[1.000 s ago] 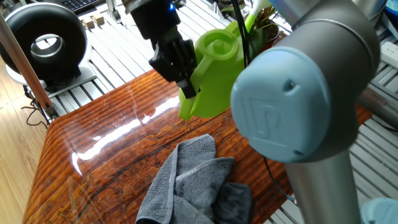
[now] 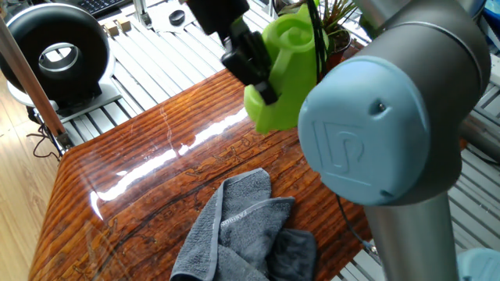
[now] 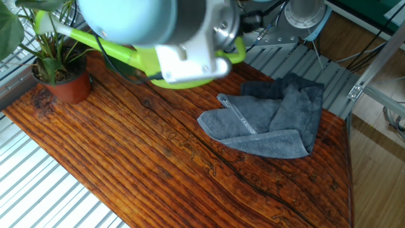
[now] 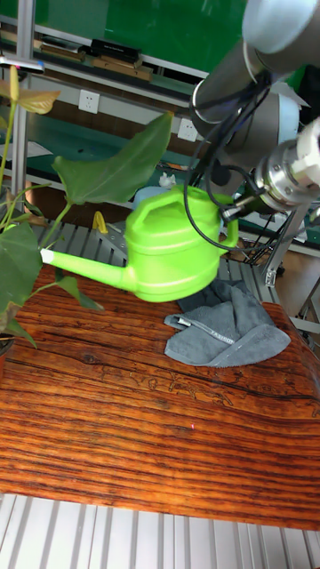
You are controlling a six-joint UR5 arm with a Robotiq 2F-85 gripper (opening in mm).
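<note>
A light green watering can (image 2: pixel 295 74) hangs above the wooden table, and my gripper (image 2: pixel 266 90) is shut on its handle side. The fingers' exact hold is partly hidden by the can. Seen in exterior view 3, the can (image 4: pixel 172 252) is roughly level, its long spout (image 4: pixel 87 269) pointing left among the leaves of a potted plant (image 4: pixel 114 171). In exterior view 2 the arm covers much of the can's body (image 3: pixel 149 62); the spout reaches over the plant's brown pot (image 3: pixel 71 87).
A crumpled grey towel (image 2: pixel 244 226) lies on the table (image 3: pixel 145 152), clear of the can. A black ring-shaped device (image 2: pixel 58 55) stands beyond one table edge. Cables dangle from the arm near the can. Most of the tabletop is bare.
In exterior view 1 the gripper and can have moved together to the right and slightly up, towards the plant. The towel has stayed put.
</note>
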